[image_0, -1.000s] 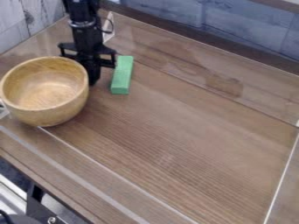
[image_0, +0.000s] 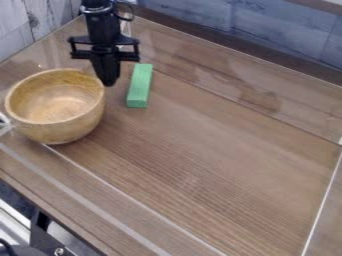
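Observation:
My gripper (image_0: 104, 52) is at the top left, a dark body above and behind the large tan bowl (image_0: 54, 105), near its back rim; it looks shut, with nothing visible between its fingers, though it is small in view. The bowl rests upright at the left side of the wooden table. A green bar-shaped block (image_0: 140, 85) lies flat to the right of the bowl, a little in front of the gripper.
The wooden table (image_0: 227, 160) is clear across its middle, right and front. The bowl sits close to the table's left edge, with a dark area beyond at the lower left.
My gripper has moved up and back, away from the bowl and the green block. The bowl looks slightly shifted or less near; the green block lies about where it was.

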